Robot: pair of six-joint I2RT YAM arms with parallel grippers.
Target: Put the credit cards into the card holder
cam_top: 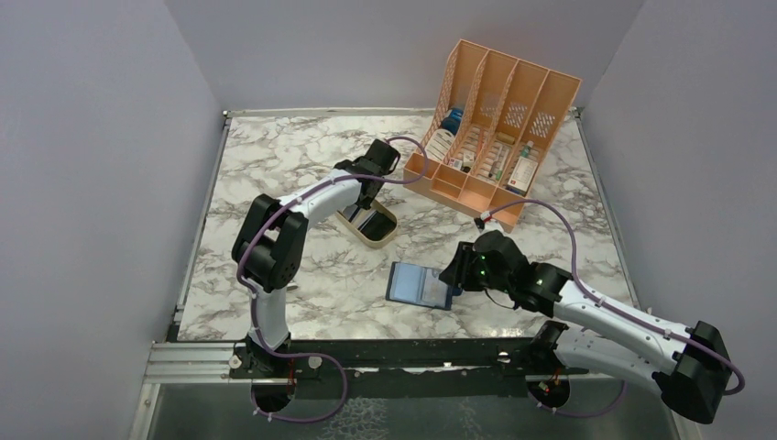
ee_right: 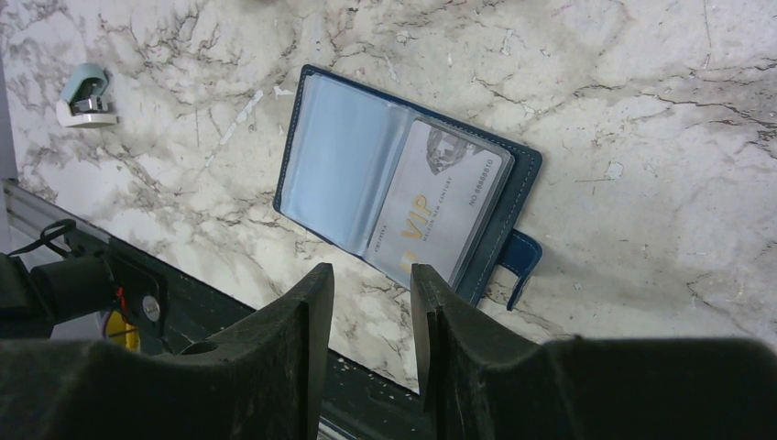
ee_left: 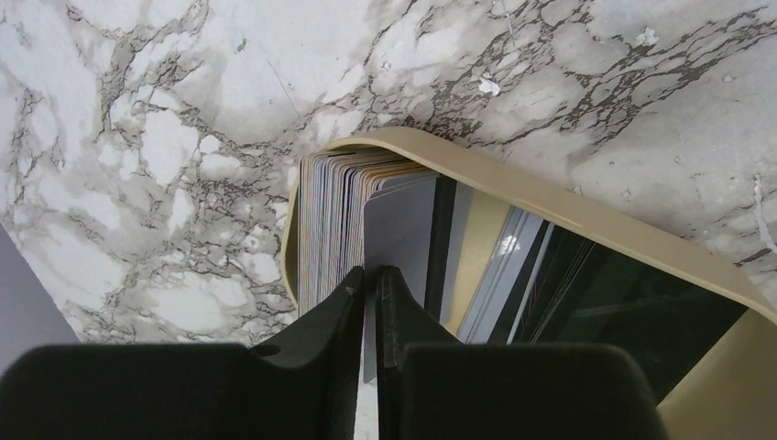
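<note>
In a beige box (cam_top: 383, 234) stand many cards (ee_left: 325, 220), packed in a stack at one end. My left gripper reaches into it at a grey card (ee_left: 403, 225) at the front of that stack, its fingertips close together around the card's edge; whether they grip it is unclear. The open blue card holder (cam_top: 412, 282) lies near the front edge, a VIP card (ee_right: 431, 197) in its right side. My right gripper is over the holder with its fingers apart and nothing between them.
An orange compartment organizer (cam_top: 495, 110) with assorted items stands at the back right. A small metal object (ee_right: 87, 105) lies left of the holder. The marble table is otherwise clear around the holder and at the back left.
</note>
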